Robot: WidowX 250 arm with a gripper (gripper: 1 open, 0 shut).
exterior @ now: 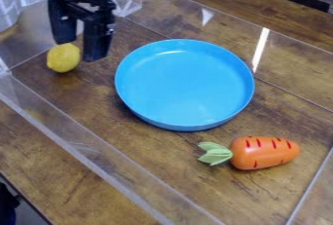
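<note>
My black gripper (pixel 82 36) hangs at the top left, open, its fingers above and just behind a yellow lemon-like object (pixel 62 58) on the wooden surface. Whether a fingertip touches it I cannot tell. A light blue plate (pixel 184 83) lies in the middle, and an orange toy carrot (pixel 264 152) with pale green leaves lies at the lower right.
Clear plastic walls border the area on the left and right. Bare wood (pixel 143 151) shows below the plate and at the top right.
</note>
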